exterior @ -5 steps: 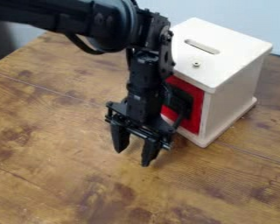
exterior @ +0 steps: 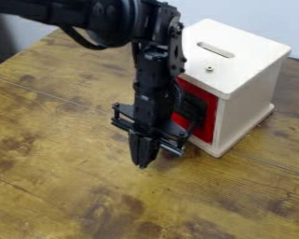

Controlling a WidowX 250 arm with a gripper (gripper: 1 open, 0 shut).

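Note:
My black gripper (exterior: 143,154) points down just above the wooden table, in front of a white box (exterior: 247,89). Its fingers are shut together, with nothing visible between them. The box has a slot and a small knob on top and a red panel (exterior: 208,112) on the side facing my arm, which hides part of that panel.
The table (exterior: 59,177) is bare to the left and in front. Its far edge runs behind the arm at the upper left, with a pale surface beyond.
A second ago the fingers stood apart; now they are together. The box has not moved.

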